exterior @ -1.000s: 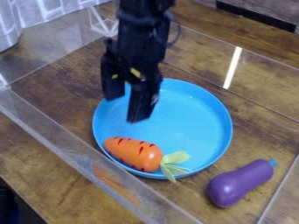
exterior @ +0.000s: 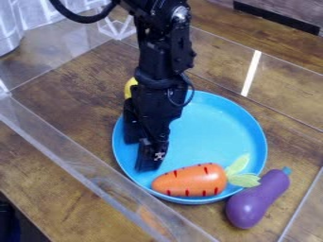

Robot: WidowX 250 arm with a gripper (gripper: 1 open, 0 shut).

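Observation:
My black gripper [exterior: 146,151] is low over the left side of the blue plate [exterior: 221,137], its fingertips down by the plate's near-left part. I cannot tell whether it is open or shut, or whether anything is between its fingers. An orange toy carrot [exterior: 186,180] with red stripes and pale green leaves lies on the front of the plate, just right of the fingertips. A purple eggplant [exterior: 256,200] lies on the wooden table to the right of the plate. A yellow object [exterior: 128,88] is mostly hidden behind the arm.
A clear plastic edge [exterior: 77,154] runs diagonally along the near left. A white object [exterior: 10,21] stands at the top left corner. The wooden table is clear at the back right and at the left behind the plate.
The gripper has come down to the plate. The plate and carrot have moved rightward, the carrot also slightly down in view. The eggplant has shifted slightly.

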